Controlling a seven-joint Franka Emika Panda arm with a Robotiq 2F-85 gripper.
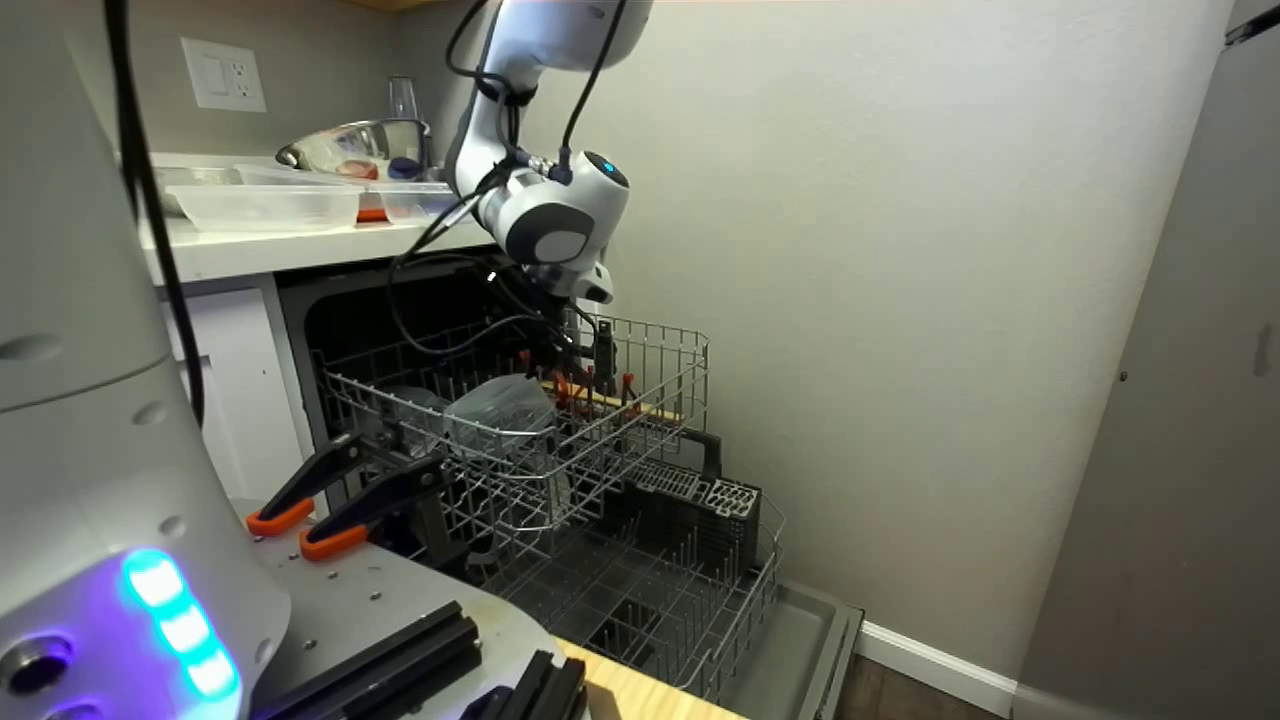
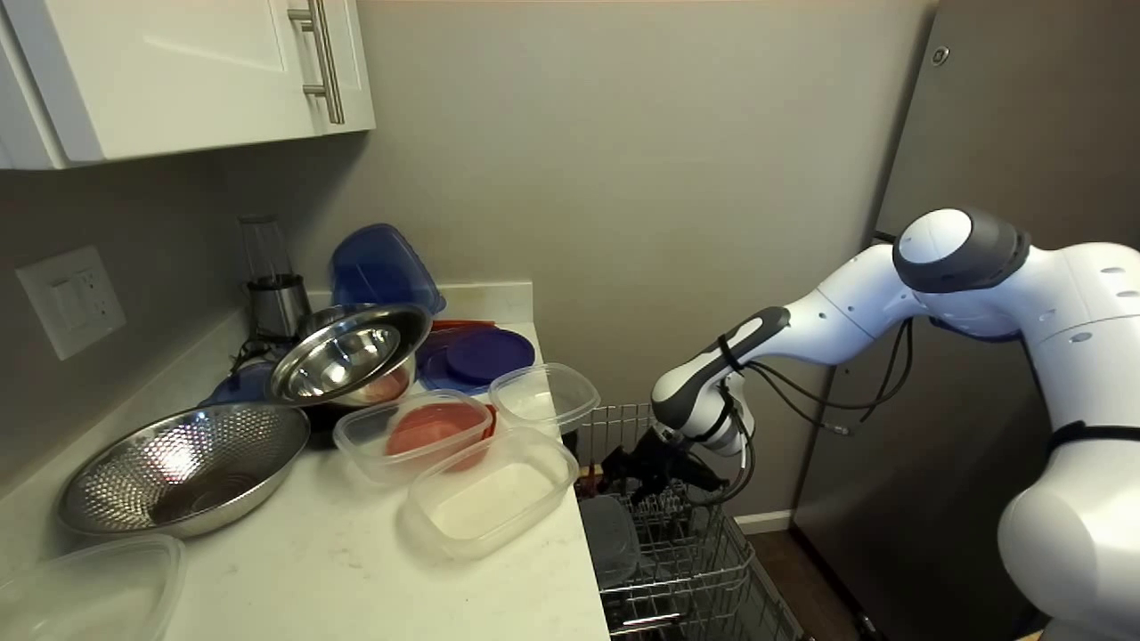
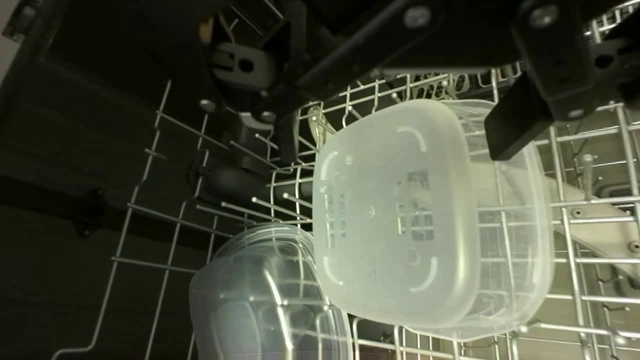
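Note:
My gripper is open over the dishwasher's upper rack. Its two dark fingers stand wide apart, the right-hand one overlapping the edge of a clear plastic container in the wrist view. That container lies bottom up on the rack, and whether a finger touches it I cannot tell. A second clear container sits tilted among the tines beside it. In exterior view 1 the container is left of the dark gripper, whose fingertips are hard to make out.
On the counter stand clear containers, a perforated steel colander, steel bowls and blue lids. Orange-handled utensils lie in the upper rack. The lower rack is pulled out and mostly bare.

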